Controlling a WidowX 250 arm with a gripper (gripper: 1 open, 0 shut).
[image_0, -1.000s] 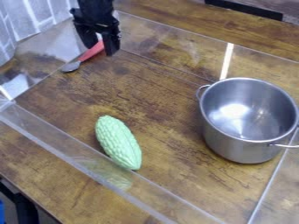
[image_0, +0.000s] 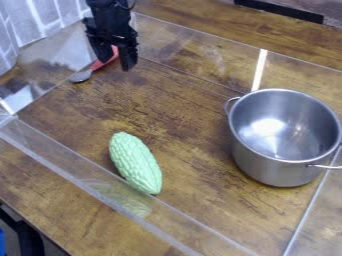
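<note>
The dark robot gripper (image_0: 115, 55) is at the upper left, just over a spoon with a red handle (image_0: 100, 64) lying on the wooden surface; the gripper partly hides the handle, and whether the gripper is open or shut is unclear. A pale green bitter melon (image_0: 135, 162) lies at the lower middle. A steel pot (image_0: 274, 160) with two side handles stands upright and empty at the right.
A clear plastic edge (image_0: 182, 234) runs round the wooden work area (image_0: 174, 110). The middle of the surface between spoon, melon and pot is free.
The gripper has shifted slightly over the spoon and covers more of its red handle. The melon and pot have not moved.
</note>
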